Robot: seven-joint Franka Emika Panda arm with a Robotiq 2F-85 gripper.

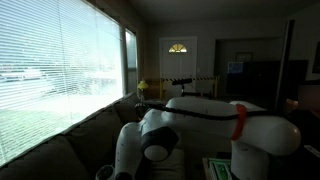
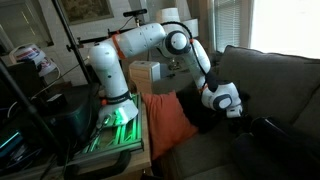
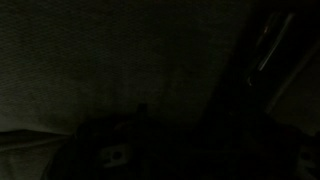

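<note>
My gripper point(image 2: 238, 124) is low over the grey sofa seat point(image 2: 198, 158), at the end of the white arm point(image 2: 220, 98). The wrist view is very dark; finger shapes stand apart along its lower edge, so the gripper looks open. Nothing can be made out between the fingers. Brownish sofa fabric point(image 3: 110, 60) fills much of that view. A dark thing with thin shiny streaks point(image 3: 268, 45) runs down its right side; what it is cannot be told. In exterior view 1 the gripper is lost in shadow at the bottom.
A red cushion point(image 2: 168, 125) leans on the sofa beside the arm. Black cloth or a dark cushion point(image 2: 275, 145) lies to the gripper's right. The sofa backrest point(image 2: 270, 75) rises behind, below the window blinds point(image 1: 60, 75). The arm's stand point(image 2: 95, 155) is at left.
</note>
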